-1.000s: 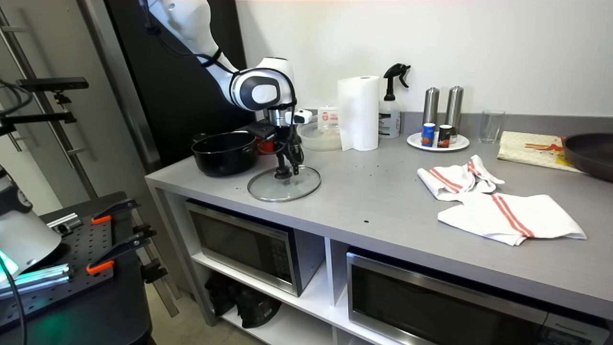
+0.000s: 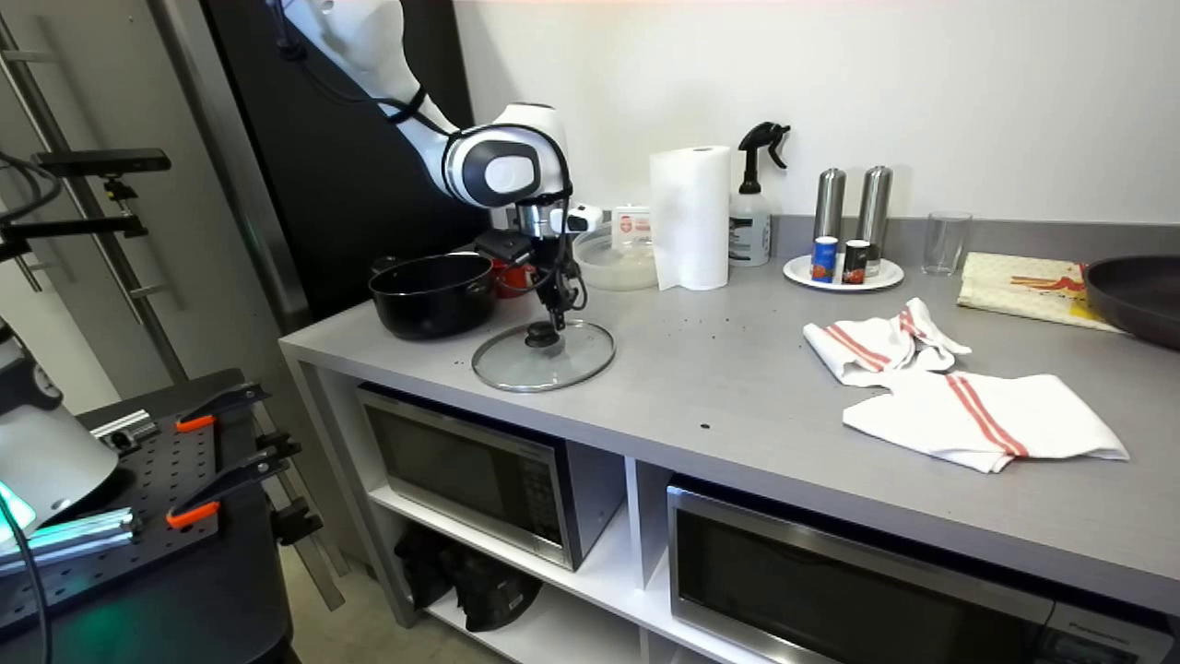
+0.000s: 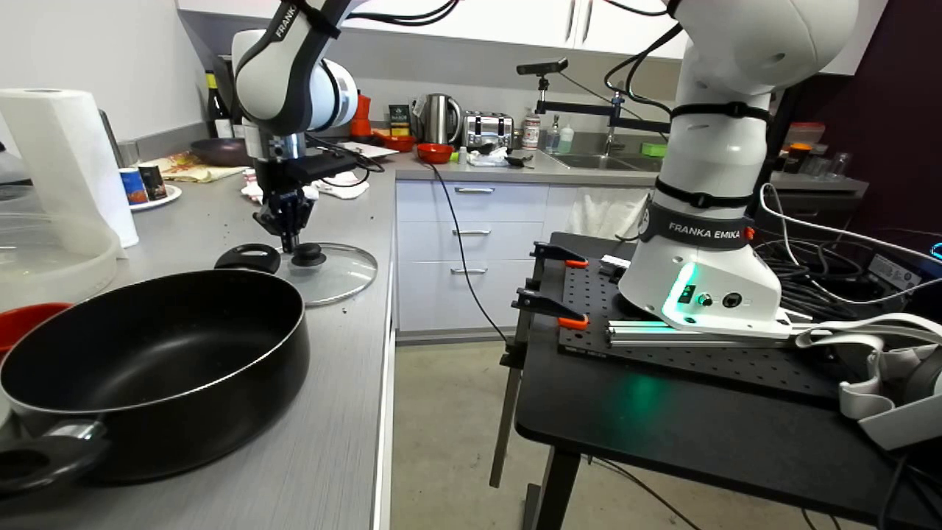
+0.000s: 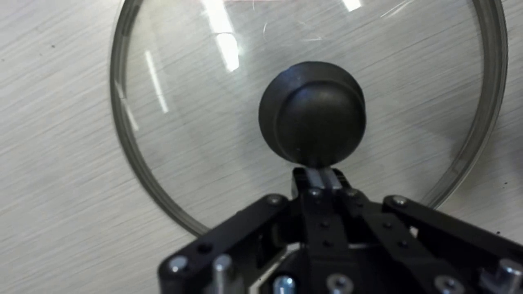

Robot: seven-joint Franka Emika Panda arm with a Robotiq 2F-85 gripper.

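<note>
A round glass lid [image 4: 206,147] with a dark metal rim lies flat on the grey counter, its black knob [image 4: 316,115] facing up. In the wrist view my gripper is shut at the knob's lower edge, its two pale pads pressed together. The knob sits wholly beyond the fingertips, and nothing shows between them. From exterior view 1, the gripper [image 2: 556,323] stands right beside the lid's knob [image 2: 542,334]. Exterior view 2 also has the fingertips close against the knob [image 3: 308,255]; whether they touch it I cannot tell.
A black pot [image 2: 433,297], uncovered, stands left of the lid [image 2: 509,365]. Behind are a clear plastic bowl [image 2: 615,266] and a paper towel roll [image 2: 691,219]. White striped towels [image 2: 985,419] lie far right. Counter between lid and towels is clear.
The fingers went from apart around the knob to together beside it. My gripper missed the lid's black knob as it closed, and now holds nothing. The lid has shifted slightly on the counter.
</note>
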